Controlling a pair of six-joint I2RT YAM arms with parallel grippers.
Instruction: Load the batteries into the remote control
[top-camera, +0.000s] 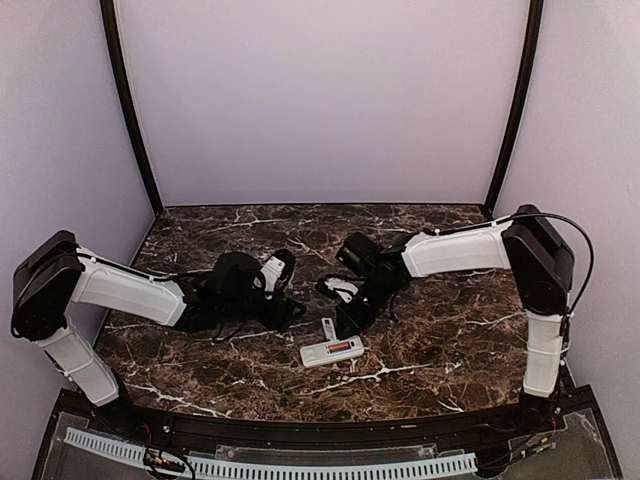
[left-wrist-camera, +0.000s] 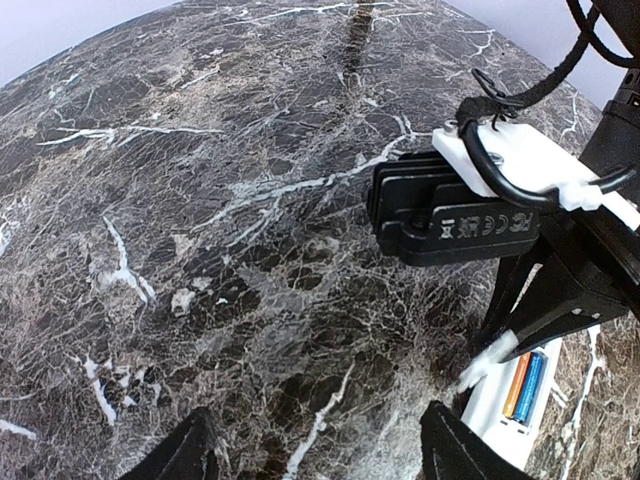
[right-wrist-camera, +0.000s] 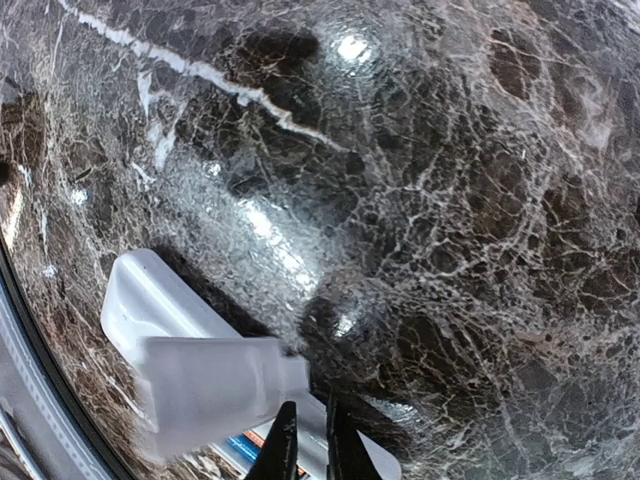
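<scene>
The white remote control (top-camera: 332, 351) lies on the marble table, its battery bay facing up. Orange and blue batteries (left-wrist-camera: 525, 386) lie side by side in that bay. A small white cover (right-wrist-camera: 210, 390) is tilted up over the remote, blurred in both wrist views, its end close to the right fingertips. My right gripper is low over the remote, slightly open; a narrow gap shows between its fingers. Whether it touches the cover cannot be made out. Off to the left, my left gripper stands partly open with only bare table between its fingers.
The right arm's wrist camera (left-wrist-camera: 455, 215) hangs close to the left gripper's side. Dark table edge (top-camera: 300, 428) and a perforated rail (top-camera: 340, 468) run along the front. Behind both arms and at the front left, the tabletop is clear.
</scene>
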